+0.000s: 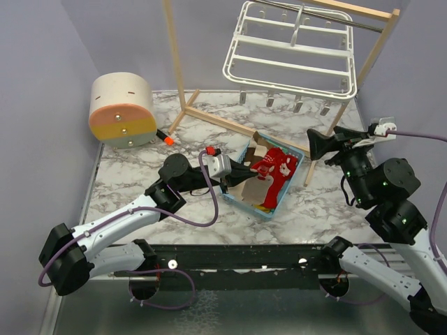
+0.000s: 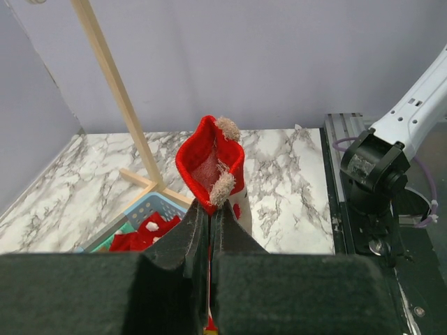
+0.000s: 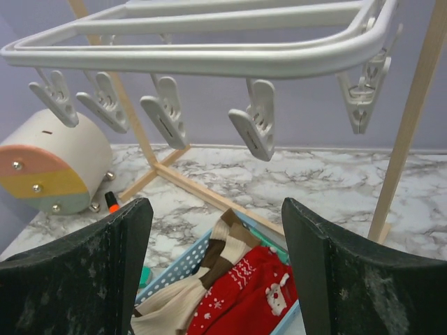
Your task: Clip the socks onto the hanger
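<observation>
A red sock with fuzzy beige patches (image 2: 234,171) stands up from my left gripper, whose fingertips are shut on its cloth. In the top view, that gripper's tips reach over the blue basket (image 1: 248,207). Red and cream socks (image 3: 237,293) lie inside the basket. The white hanger (image 1: 293,50) hangs at the back, with clips dangling from its front bar. My right gripper is open and empty, its fingers well apart, below and in front of those clips.
A wooden stand (image 1: 218,121) carries the hanger; its base bar runs behind the basket. At the back left sits a striped cylindrical box (image 1: 122,108), with an orange-tipped pen (image 1: 165,137) beside it. Marble surface is free at left and right.
</observation>
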